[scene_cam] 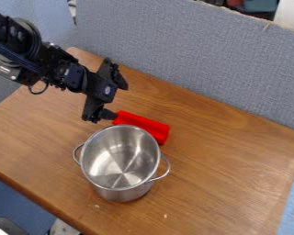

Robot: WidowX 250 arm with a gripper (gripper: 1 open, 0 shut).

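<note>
A black robot arm reaches in from the upper left, its gripper [103, 103] pointing right over the wooden table, open, just left of a red cylindrical object [142, 125] lying on its side. The lower fingertip is close to that object's left end; whether they touch I cannot tell. In front of both stands a steel pot [118, 163] with two wire handles.
The table [223, 174] is clear on the right and at the left front. A grey padded wall [186, 55] runs along the back. A pale blue strip lies at the right edge.
</note>
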